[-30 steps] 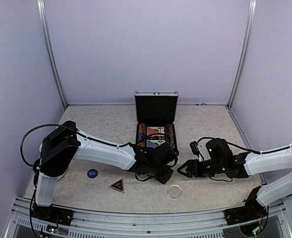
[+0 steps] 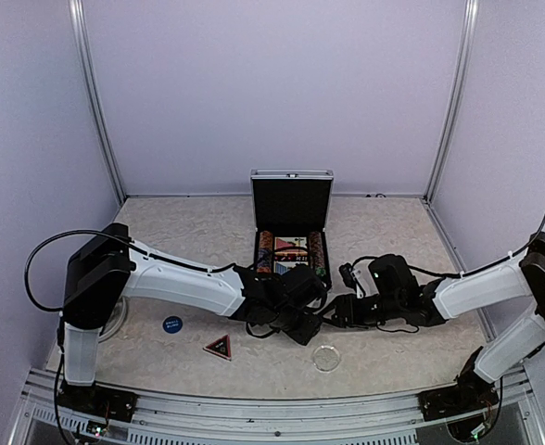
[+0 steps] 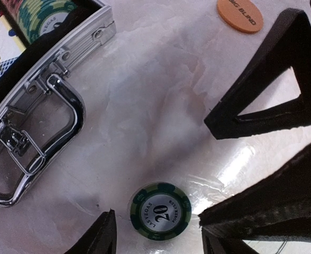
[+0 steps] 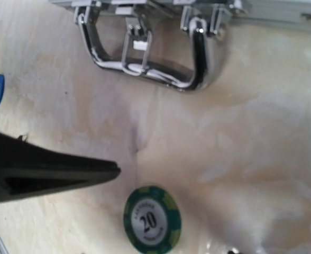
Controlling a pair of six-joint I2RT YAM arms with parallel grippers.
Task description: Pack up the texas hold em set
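Observation:
A green 20 chip (image 3: pixel 159 211) (image 4: pixel 151 219) lies on the table in front of the open case (image 2: pixel 291 195), which holds chips and cards. My left gripper is part open around that chip, its fingertips either side of it. My right gripper (image 2: pixel 337 311) is close beside the left one; its black fingers reach in from the right of the left wrist view. Whether anything sits between them is hidden.
An orange Big Blind button (image 3: pixel 239 14), a blue button (image 2: pixel 172 324), a red triangle piece (image 2: pixel 218 348) and a clear disc (image 2: pixel 326 358) lie on the table. The back of the table is clear either side of the case.
My right arm has moved left and slightly up in the top view, toward the left gripper. The left gripper has shifted only slightly.

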